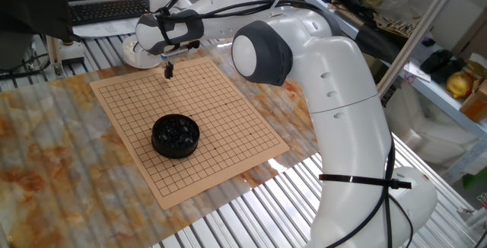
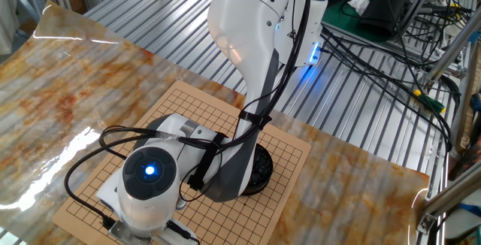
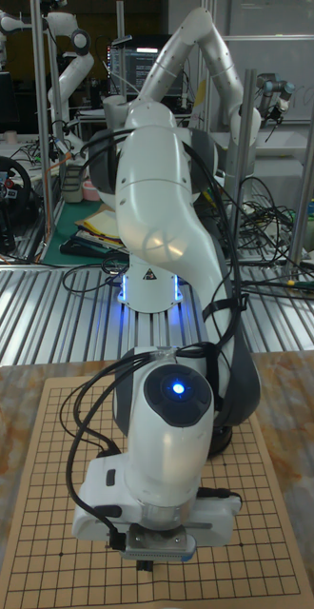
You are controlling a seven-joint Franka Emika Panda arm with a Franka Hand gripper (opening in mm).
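A wooden-coloured board (image 1: 228, 130) with a black grid lies on the marbled sheet. On its near-left part stands a round black bowl (image 1: 176, 143) holding several black, shiny pieces. My gripper (image 1: 169, 71) points down over the board's far end, well apart from the bowl. Its dark fingertips are small here, and I cannot tell whether they are apart or pressed together, or whether anything thin is between them. In the second exterior view the arm partly covers the bowl (image 2: 260, 171). From the front, the hand (image 3: 153, 528) hides most of the fingers.
A round white container (image 1: 141, 53) stands just past the board's far corner. Behind it is a keyboard (image 1: 110, 10). Bare marbled sheet (image 1: 53, 157) lies to the board's left. Cables (image 2: 79, 177) hang loosely around the wrist.
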